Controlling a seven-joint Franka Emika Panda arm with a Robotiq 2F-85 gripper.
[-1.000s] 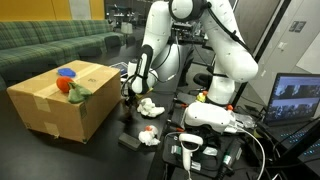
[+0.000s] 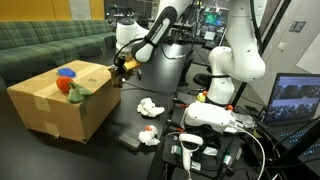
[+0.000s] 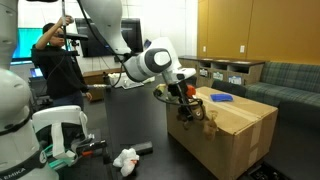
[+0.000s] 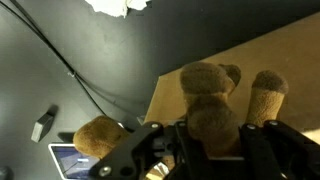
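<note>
A brown plush toy [image 4: 212, 112] is held between the fingers of my gripper, which is shut on it. One brown limb [image 4: 265, 98] stands beside it in the wrist view; a brown rounded piece [image 4: 100, 137] at lower left may belong to the same toy, but I cannot tell. In exterior view 1 the gripper [image 2: 122, 68] is at the right end of the cardboard box [image 2: 88, 110], near its top edge. From exterior view 2 the toy [image 3: 210, 122] dangles in front of the box wall [image 3: 235, 140].
Atop the box lie a blue item [image 2: 66, 72], a red item [image 2: 64, 84] and a green one [image 2: 78, 93]. White things [image 2: 150, 108] and a dark block [image 2: 131, 141] lie on the table. A laptop [image 2: 290, 100] stands at right.
The arm has risen from low beside the box, lifting the brown toy up to about the height of the box's top edge.
</note>
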